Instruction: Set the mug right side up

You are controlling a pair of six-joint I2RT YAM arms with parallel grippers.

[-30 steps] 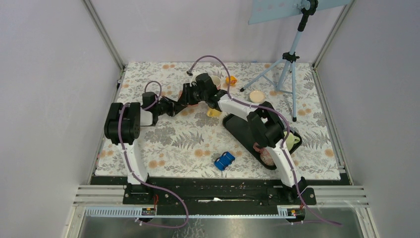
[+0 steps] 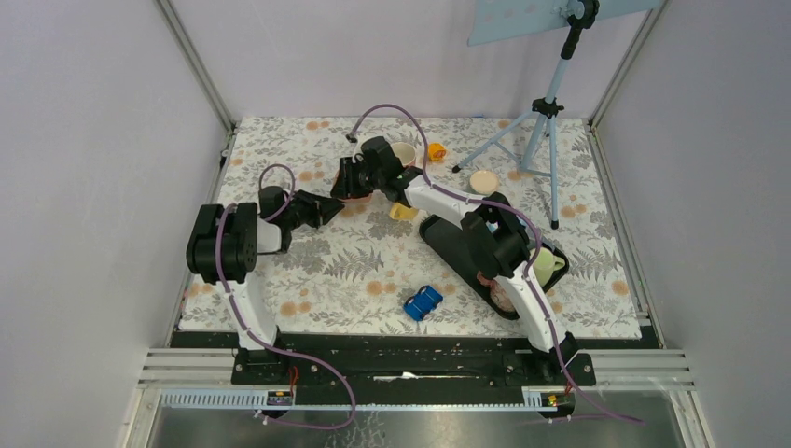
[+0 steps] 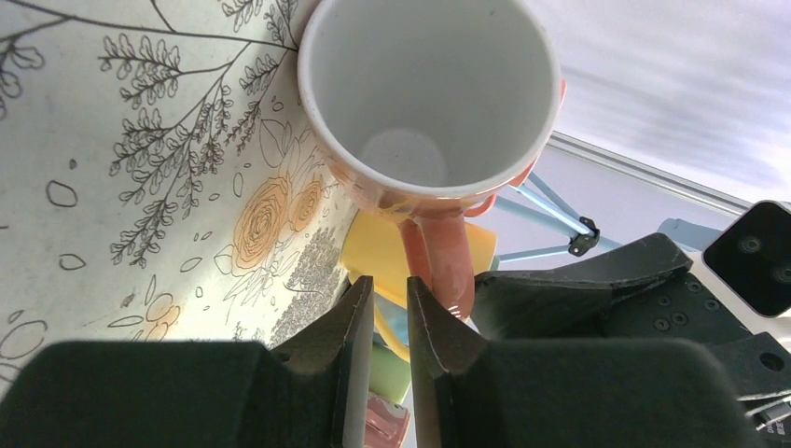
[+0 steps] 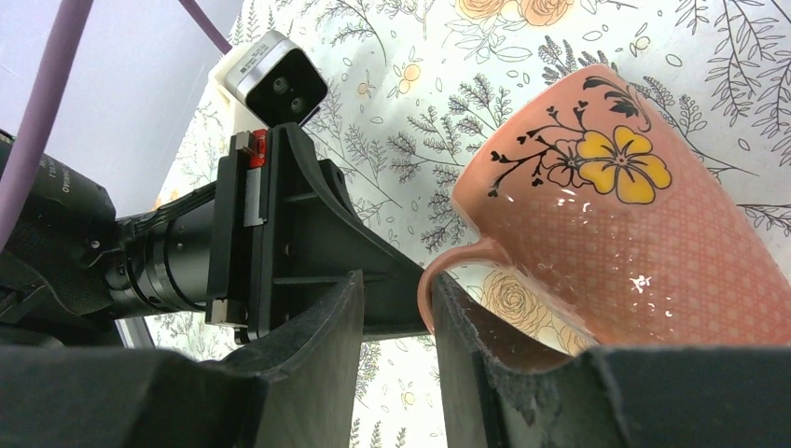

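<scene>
The pink mug with a yellow flower print [image 4: 616, 205] lies low between my two grippers, largely hidden by them in the top view. In the left wrist view its white interior [image 3: 429, 84] faces the camera, its handle [image 3: 443, 261] pointing down toward the fingers. My left gripper is part open just below the handle. My right gripper is part open, one fingertip against the handle. In the right wrist view the other gripper's black body sits left of the handle.
A yellow cup [image 2: 403, 212], a small orange cup [image 2: 437, 151] and a round lid [image 2: 483, 182] are nearby. A blue toy car [image 2: 423, 301] lies in front. A black tray [image 2: 452, 257] holds items at right; a tripod [image 2: 550, 131] stands behind. The front left is clear.
My left gripper has moved a little toward the left and front, away from the mug. My right gripper has shifted slightly left.
</scene>
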